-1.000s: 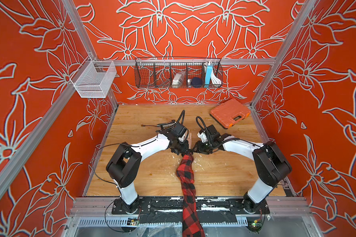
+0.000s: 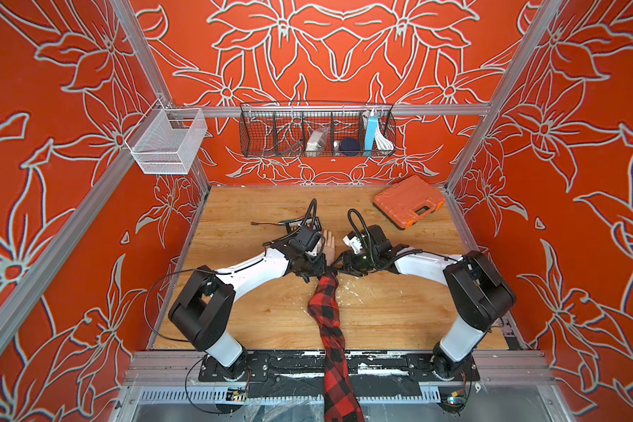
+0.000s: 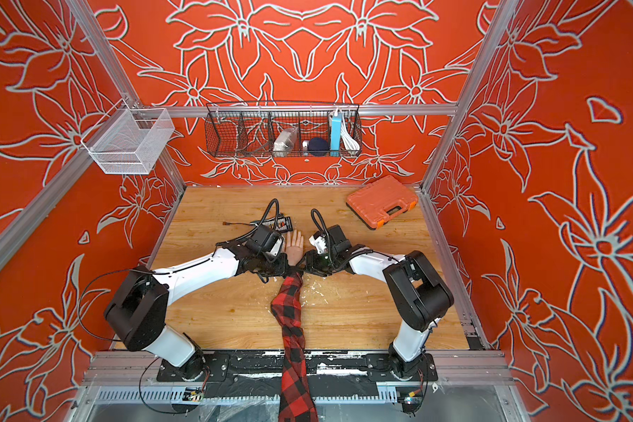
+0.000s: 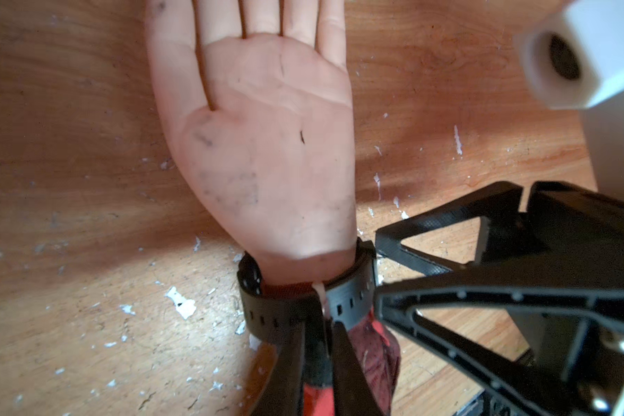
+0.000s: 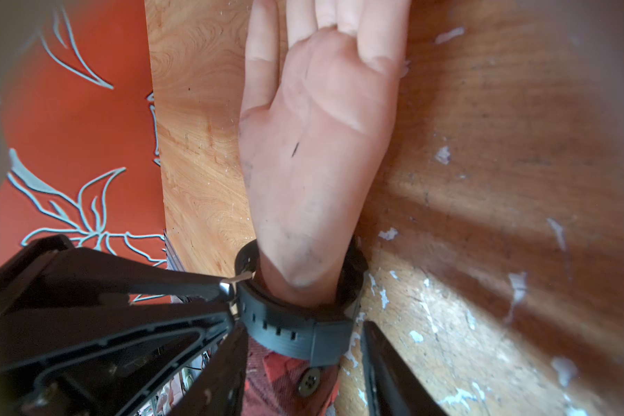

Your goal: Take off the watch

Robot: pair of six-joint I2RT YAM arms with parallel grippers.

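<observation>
The watch has a dark strap (image 4: 270, 315) with a row of holes, and it circles the wrist of a palm-up hand (image 4: 277, 159). My left gripper is shut on the strap, with dark strap material and a pale metal piece at its tips. Seen from the right wrist, the left fingertips (image 5: 223, 291) touch one side of the strap (image 5: 277, 329). My right gripper stands part open, its two fingers apart on either side of the strap, with nothing visibly clamped. The watch face is hidden under the wrist.
A red-and-black checked sleeve (image 2: 325, 309) covers the forearm down to the front edge. At the back right lies an orange case (image 2: 409, 201), and a small black item with a cable (image 3: 282, 223) lies beyond the hand. Both sides of the table (image 2: 415, 309) are free.
My left gripper has moved left, and the hand and sleeve have shifted left along with it. The right gripper has moved slightly left and stays close beside the wrist.
</observation>
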